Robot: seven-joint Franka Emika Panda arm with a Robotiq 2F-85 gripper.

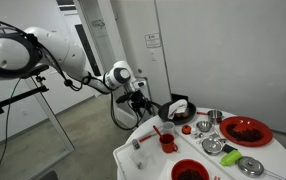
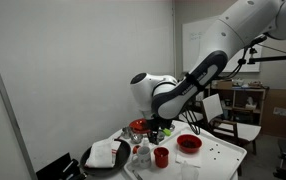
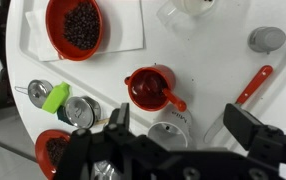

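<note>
My gripper is open, with nothing held between its fingers. It hangs above the table; the wrist view looks down on a red mug (image 3: 148,90) ahead of the fingers, apart from them. A pale cup (image 3: 169,136) shows between the fingertips, lower down on the table. In exterior view 1 the gripper (image 1: 140,102) is at the left back of the white table, and the red mug (image 1: 167,143) stands nearer the camera. A red bowl (image 3: 81,20) of dark beans rests on white paper.
A red-handled utensil (image 3: 255,86) and a grey cylinder (image 3: 267,39) lie right in the wrist view; a clear container (image 3: 186,10) is at its top. Around the table stand a dark pan (image 1: 164,113) with white cloth (image 1: 180,107), metal pots (image 1: 215,116), a red plate (image 1: 245,130) and a green item (image 1: 230,158).
</note>
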